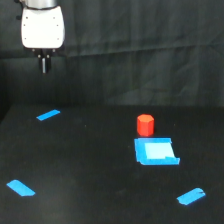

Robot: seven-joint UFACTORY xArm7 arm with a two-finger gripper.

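Observation:
A small red block (145, 125) with a faceted outline stands on the dark table, right of centre. Just in front of it lies a white square (159, 151) edged with blue tape (142, 156). High at the upper left hangs my gripper (43, 67), beneath a white arm body (43, 29), well above the table and far from the block. Its fingers are small and dark against the dark backdrop, so whether they are apart or together does not show.
Blue tape strips lie on the table at the back left (48, 115), front left (20, 188) and front right (191, 196). Between them the black surface (95, 165) is clear. A dark curtain (130, 60) hangs behind.

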